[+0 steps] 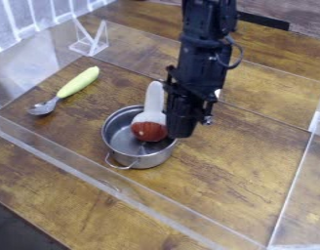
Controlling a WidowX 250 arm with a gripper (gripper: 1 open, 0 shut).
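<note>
A small steel pot (130, 148) with a wire handle stands on the wooden table in the middle of the camera view. In it rests a red-brown round object (148, 131) with a white part (153, 103) reaching up over the back rim. My black gripper (179, 127) is low at the pot's right rim, close beside the red-brown object. Its fingers look close together; I cannot see anything held between them, and the tips are partly hard to make out.
A spoon with a pale yellow-green handle (77, 83) lies at the left. A clear plastic bracket (89, 39) is at the back left. Clear panels border the work area. The table right of the pot is clear.
</note>
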